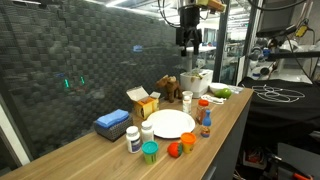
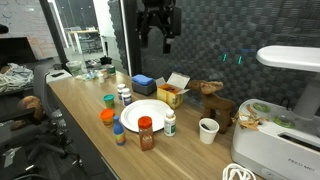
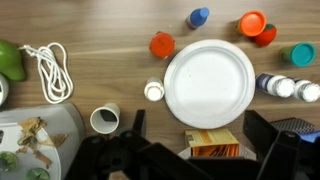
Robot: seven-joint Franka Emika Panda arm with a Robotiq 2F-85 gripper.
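My gripper is open high over the table, its fingers wide apart with nothing between them. In exterior view 1 the gripper [image 1: 190, 50] hangs well above the tabletop, toward the back wall. Below it in the wrist view lies an empty white plate [image 3: 209, 82]. An orange box with open flaps [image 3: 213, 137] shows near the fingers at the bottom. Around the plate stand a red-lidded jar [image 3: 162, 44], a white-capped bottle [image 3: 154, 90], a white cup [image 3: 105, 118] and a blue bottle [image 3: 198, 17].
Orange [image 3: 252, 23] and green [image 3: 298, 54] cups, a tomato [image 3: 265, 36] and two white-lidded jars [image 1: 133, 139] cluster beyond the plate. A blue stack [image 1: 113, 124], a brown plush toy with antlers [image 2: 215, 101], a white planter [image 2: 279, 133] and a white cable [image 3: 54, 71] lie around. Bare wood shows at the table's near-left end.
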